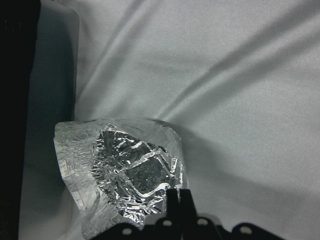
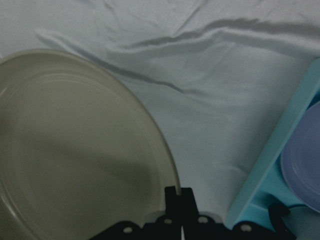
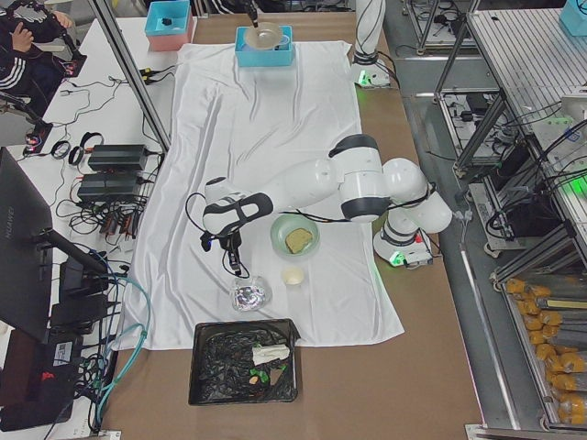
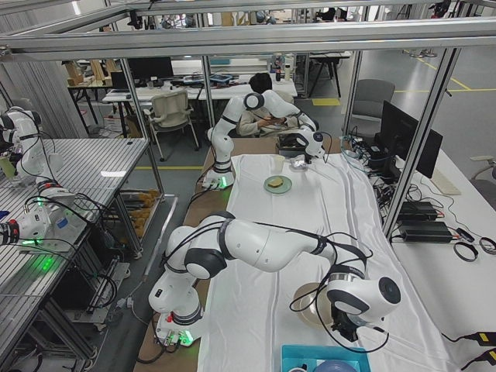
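My left gripper is shut above a crumpled silver foil item (image 1: 130, 170); whether foil is between its fingertips is unclear. In the camera left view the foil (image 3: 249, 295) lies on the white cloth, just below that gripper. My right gripper is shut on the rim of a beige plate (image 2: 75, 135), beside a blue bin (image 2: 265, 150) holding a lilac dish (image 2: 305, 155) and other ware. In the camera left view the plate (image 3: 263, 37) is over the bin at the top, and the right gripper is mostly out of frame.
A green plate (image 3: 280, 240) with a yellow piece (image 3: 298, 242) and a small cream round item (image 3: 293, 275) sit beside the left arm. A black tray (image 3: 220, 362) with scraps is at the near edge. The cloth's middle is clear.
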